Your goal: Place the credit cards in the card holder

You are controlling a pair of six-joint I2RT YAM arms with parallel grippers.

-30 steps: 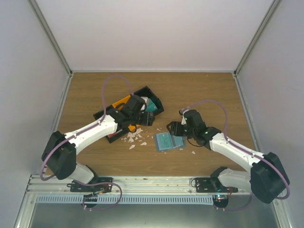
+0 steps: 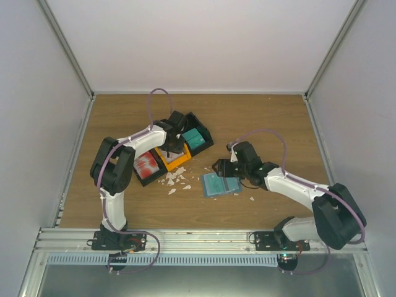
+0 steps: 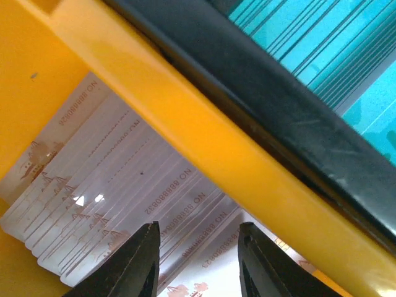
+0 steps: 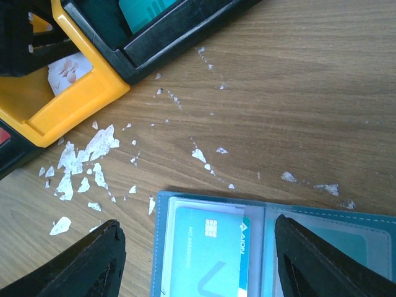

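White cards [image 3: 158,185] lie fanned in the yellow bin [image 2: 176,163]. My left gripper hangs over them with its fingers apart and no card visible between them. In the right wrist view, the blue-edged card holder [image 4: 159,241] lies on the table, with a teal card [image 4: 213,253] behind its left clear pocket; the right pocket shows no card that I can make out. Above the holder my right gripper is open, its fingers on either side of the left pocket and nothing gripped.
Black bins flank the yellow one: one holds teal cards [image 2: 194,138], the other red cards [image 2: 146,166]. White paper flakes [image 4: 93,154] are scattered between bins and holder. The wooden table [image 2: 266,111] is clear at the back right.
My left arm has swung left from beside the teal-card bin to over the yellow bin. The right gripper has shifted slightly left, staying above the holder.
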